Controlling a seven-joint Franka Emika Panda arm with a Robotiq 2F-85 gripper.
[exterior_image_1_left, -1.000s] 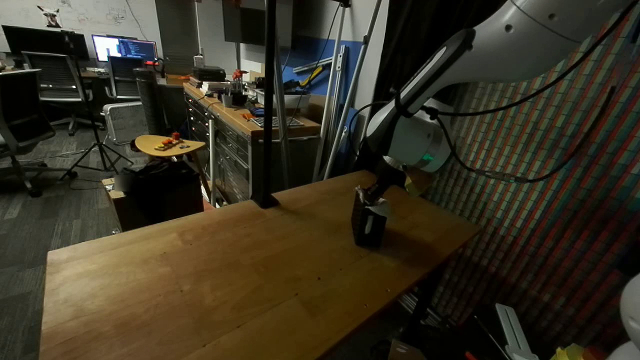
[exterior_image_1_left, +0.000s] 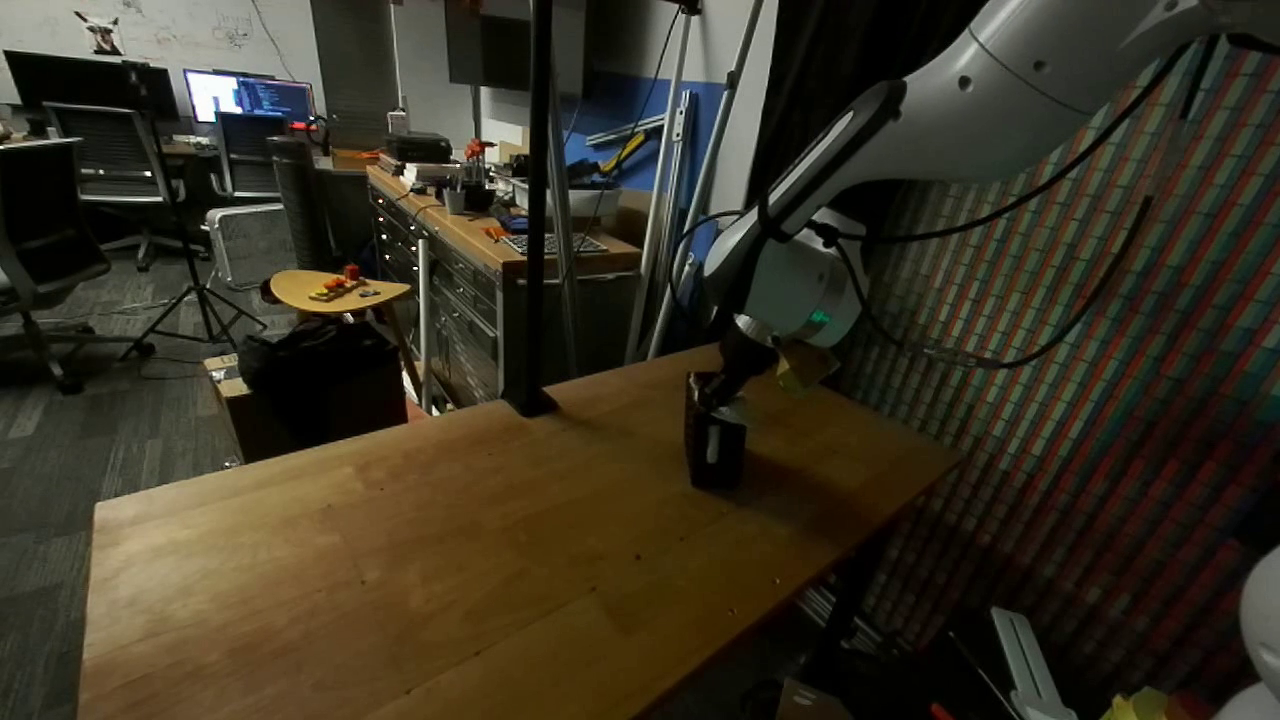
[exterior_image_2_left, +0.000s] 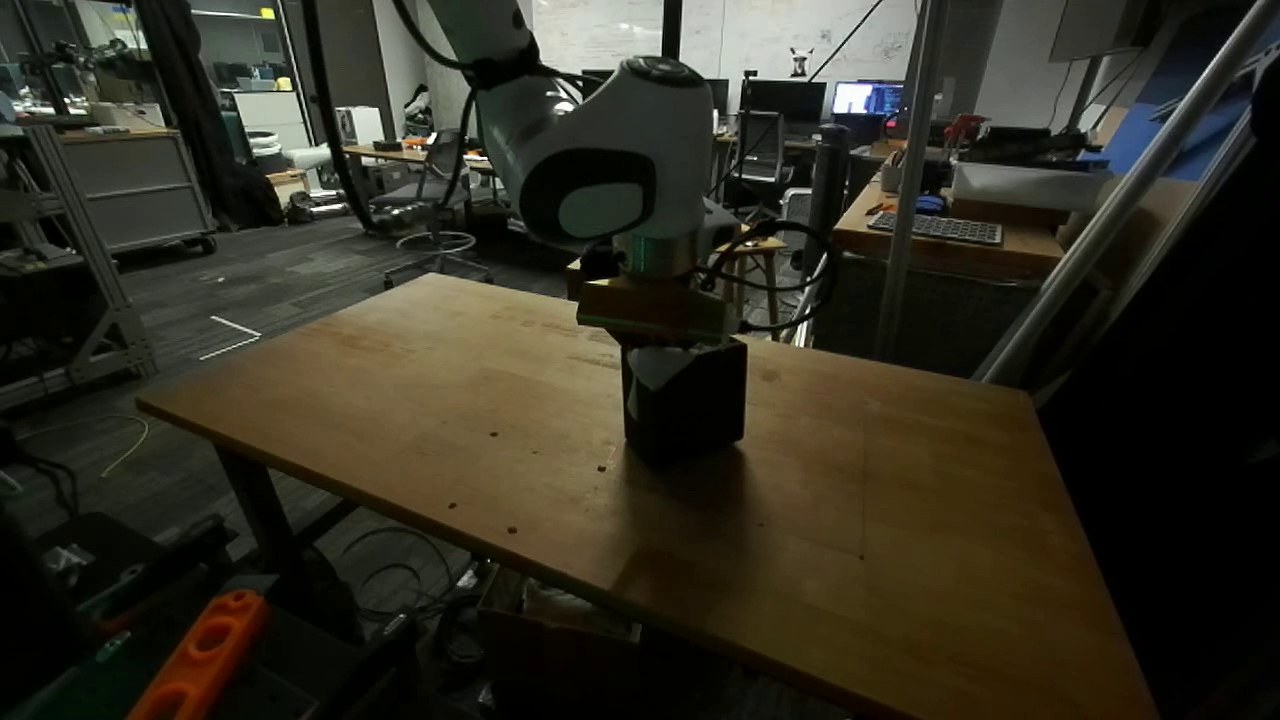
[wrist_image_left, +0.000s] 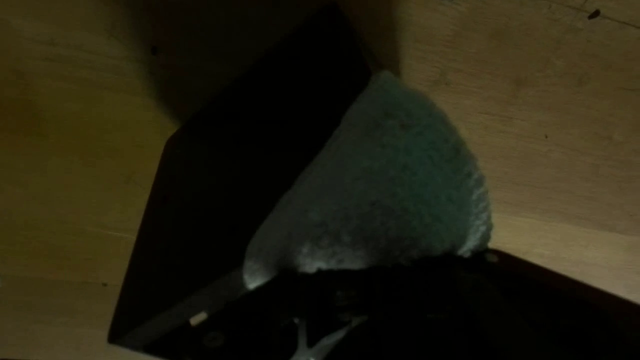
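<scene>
A black box (exterior_image_1_left: 716, 454) stands upright on the wooden table (exterior_image_1_left: 480, 564), toward its far right part in exterior view 1. Pale greenish-grey cloth (wrist_image_left: 384, 186) hangs over one side of the box in the wrist view, its upper part running under the dark fingers. My gripper (exterior_image_1_left: 717, 391) points down at the box's top, its tips at or inside the rim. It is shut. Whether cloth or rim sits between the fingers is too dark to tell. In exterior view 2, the hand hides most of the opening above the black box (exterior_image_2_left: 690, 406).
Left of the box in exterior view 1, the tabletop is bare. A black upright post (exterior_image_1_left: 536, 240) rises at the table's back edge. A drawer bench (exterior_image_1_left: 450, 282) with clutter stands behind.
Over the last second my gripper and the black box have shifted together a little to the left in exterior view 1. The box, slightly tilted before, looks more upright now.
</scene>
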